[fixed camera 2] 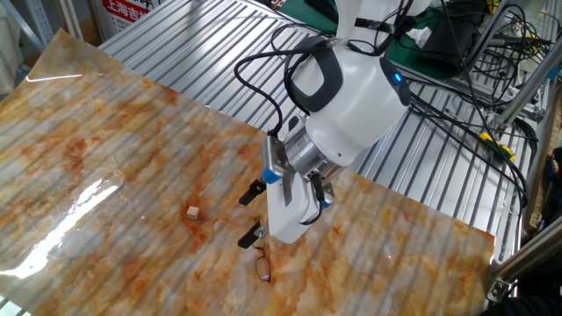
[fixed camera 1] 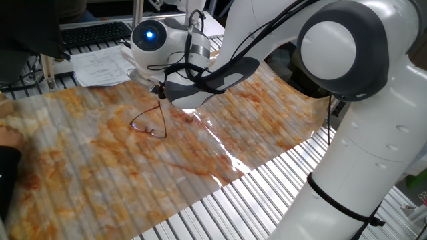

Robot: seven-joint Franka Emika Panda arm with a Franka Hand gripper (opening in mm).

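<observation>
My gripper (fixed camera 2: 246, 219) stands open over the marbled sheet in exterior view 2, its two black fingers (fixed camera 2: 252, 192) well apart. A pair of thin-framed glasses (fixed camera 2: 263, 267) shows just below the lower finger, its slim temples running up toward that finger. In exterior view 1 the glasses (fixed camera 1: 148, 130) appear tilted beneath the gripper's dark tip, with a temple reaching up close to it. Whether the glasses hang from the finger or merely lie behind it I cannot tell. The gripper is mostly hidden behind the arm in that view.
A small pale block (fixed camera 2: 192, 212) sits on the marbled sheet (fixed camera 2: 369, 254), apart from the fingers. Papers (fixed camera 1: 100, 67) and a keyboard (fixed camera 1: 97, 33) lie beyond the sheet's far edge. At the left a person's hand (fixed camera 1: 10, 138) rests by the sheet, whose front is clear.
</observation>
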